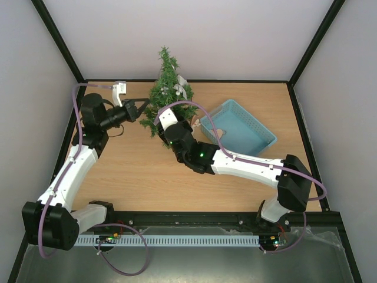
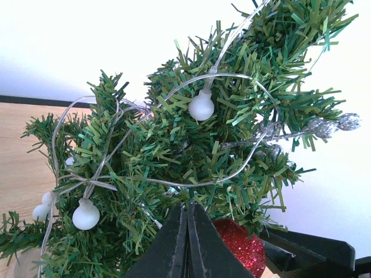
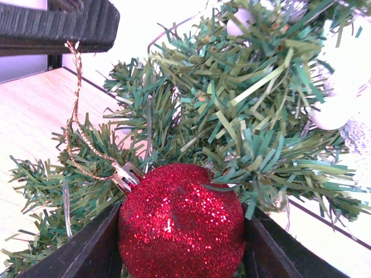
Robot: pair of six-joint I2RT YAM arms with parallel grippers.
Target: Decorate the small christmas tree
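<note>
A glittery red ball (image 3: 179, 217) is clasped between the fingers of my right gripper, low against the tree's front branches. From the ball's metal cap a thin gold string (image 3: 76, 110) rises to the tip of my left gripper, which is shut and appears to pinch it. The string cannot be made out in the left wrist view, where part of the red ball (image 2: 239, 246) shows beside the fingers. The small green tree (image 1: 166, 73) stands upright at the back middle. In the top view the ball is hidden.
A light-blue basket (image 1: 259, 125) stands right of the tree, with a tan item inside. Clear light wires with white round bulbs (image 2: 86, 215) wind through the branches, along with silvery decorations. The front of the wooden table (image 1: 141, 183) is clear.
</note>
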